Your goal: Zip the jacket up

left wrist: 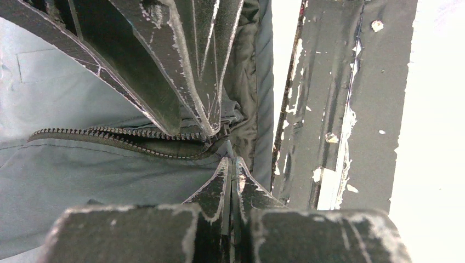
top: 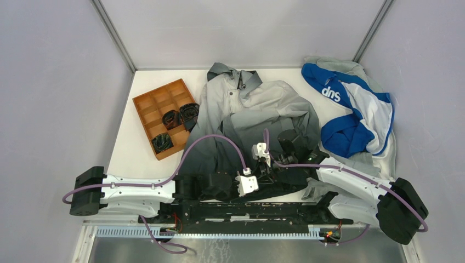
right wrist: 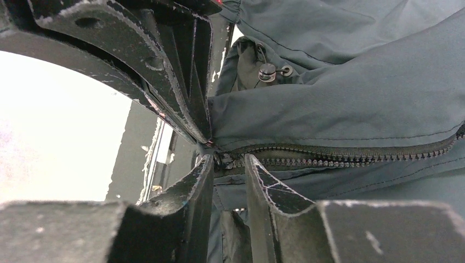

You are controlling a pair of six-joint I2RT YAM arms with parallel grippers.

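The grey jacket (top: pixel 257 101) lies spread on the table, its hem toward me. In the left wrist view, its dark zipper (left wrist: pixel 118 139) has two tooth rows that part in a narrow gap and meet near the hem. My left gripper is shut, its tips against the fabric corner at the zipper's bottom end; whether cloth is pinched there I cannot tell. My right gripper stands partly open, its fingers (right wrist: pixel 189 189) on either side of the zipper's bottom end (right wrist: pixel 224 160). The slider is hard to make out there.
A brown wooden tray (top: pixel 151 115) with dark rolled items stands at the left. Blue and white clothing (top: pixel 351 98) is heaped at the right. The two grippers are very close together at the hem, near the table's front edge.
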